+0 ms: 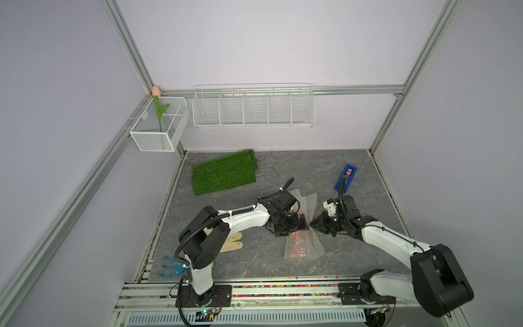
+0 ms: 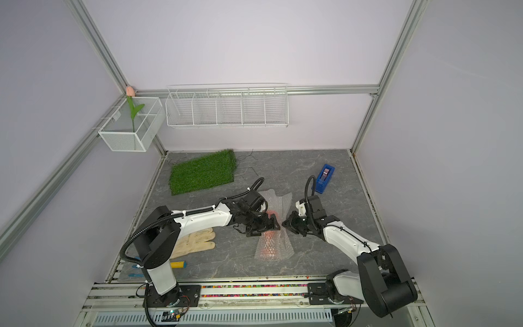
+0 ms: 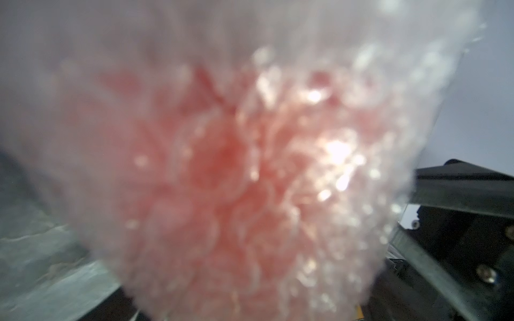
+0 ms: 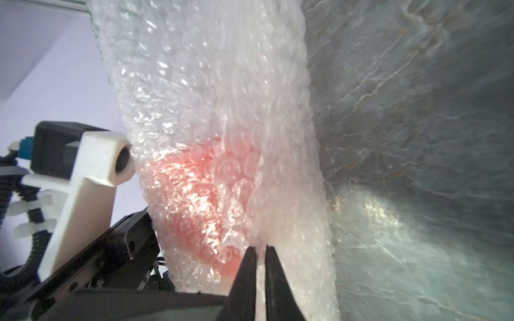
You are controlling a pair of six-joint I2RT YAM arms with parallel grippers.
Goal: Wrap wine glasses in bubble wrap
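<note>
A clear bubble wrap bundle lies lengthwise at the front middle of the table, with something reddish showing through; the shape of any wine glass inside cannot be made out. Over the bundle from the left reaches my left gripper, open. Blurred red and clear bubbles fill most of the left wrist view, hiding much of its fingers. My right gripper is shut at the wrap's right-hand part, its tips over the whitish layer. No thick object shows between them; whether they pinch a thin fold is unclear.
Green turf lies at the back left, and a blue tray at the back right. Beige gloves sit under the left arm. White wire baskets hang on the walls. Bare table shows right of the wrap.
</note>
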